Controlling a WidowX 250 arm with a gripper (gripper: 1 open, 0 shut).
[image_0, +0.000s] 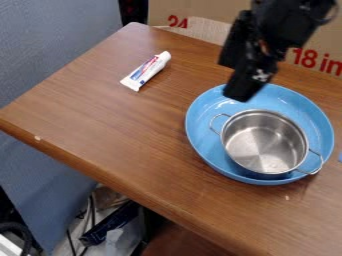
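Note:
My black gripper (251, 78) hangs over the far edge of the blue plate (206, 112), above and behind a steel pot (262, 145) with two wire handles that sits on the plate. I cannot tell whether the gripper is open or shut. A white toothpaste tube (146, 71) lies to the left of the plate, apart from it.
The wooden table (94, 130) is clear at the left and front. A cardboard box (194, 22) stands behind it. Cables and clutter lie below the table's left front edge.

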